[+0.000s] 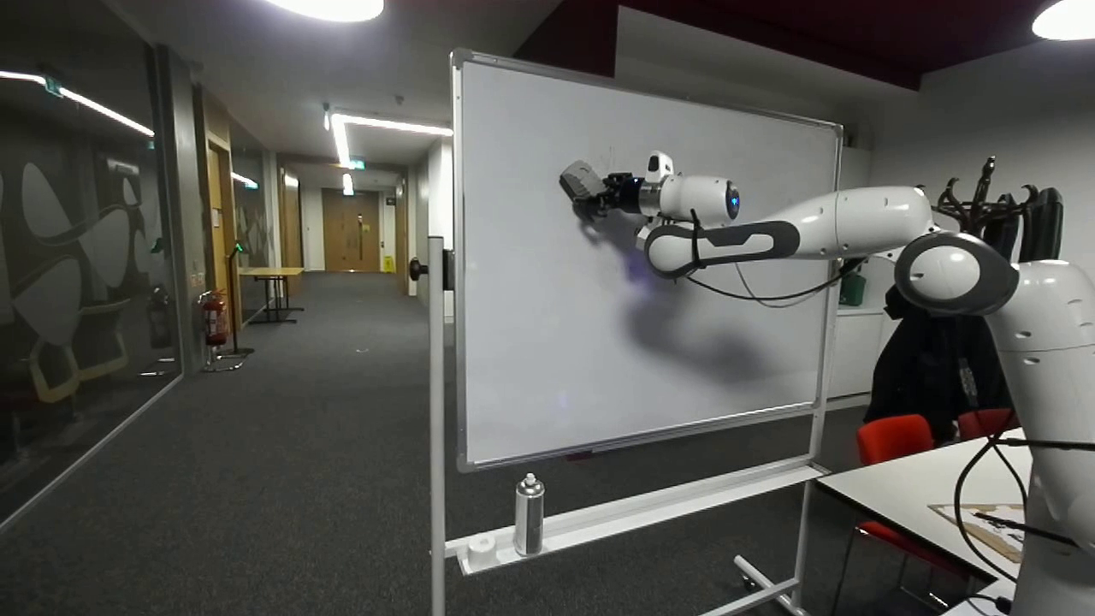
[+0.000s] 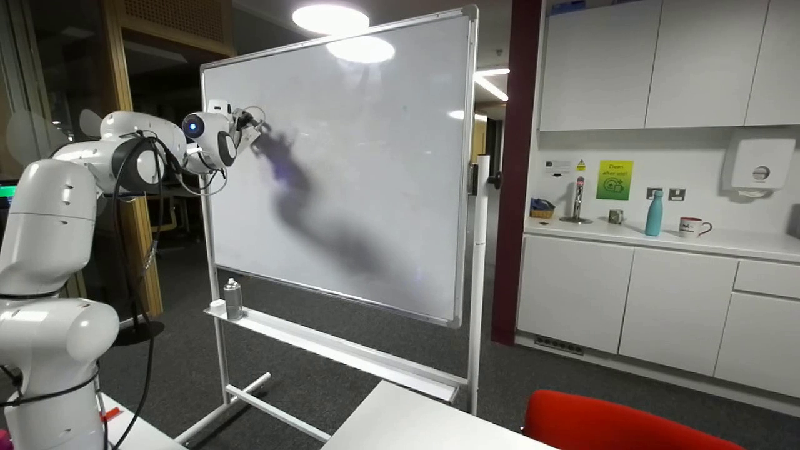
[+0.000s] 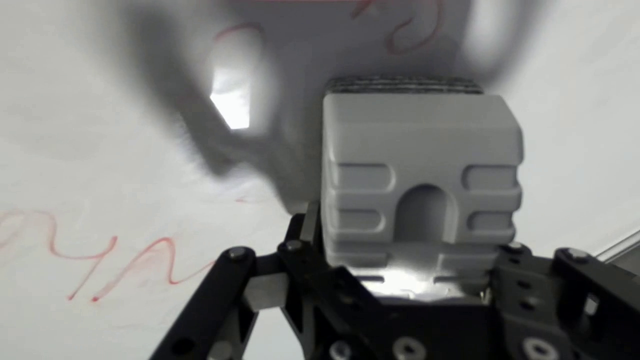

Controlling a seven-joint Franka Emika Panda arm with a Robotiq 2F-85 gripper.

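Note:
My gripper (image 1: 606,195) is shut on a grey whiteboard eraser (image 1: 582,180), near the upper left of the whiteboard (image 1: 554,339) in exterior view 1. In the wrist view the eraser (image 3: 423,144) fills the right of centre, its dark felt edge toward the board. Whether the felt touches the board is hard to tell. Red handwriting (image 3: 171,258) shows at the lower left of the wrist view, and more red strokes lie above the eraser, partly in shadow. The arm hides some of the board in exterior view 2.
A silver spray can (image 1: 529,515) and a small white item (image 1: 480,551) stand on the ledge (image 1: 657,510) below the board. A white table (image 1: 924,477) and red chairs (image 1: 894,440) stand at the right. Much of the board's face is unobstructed.

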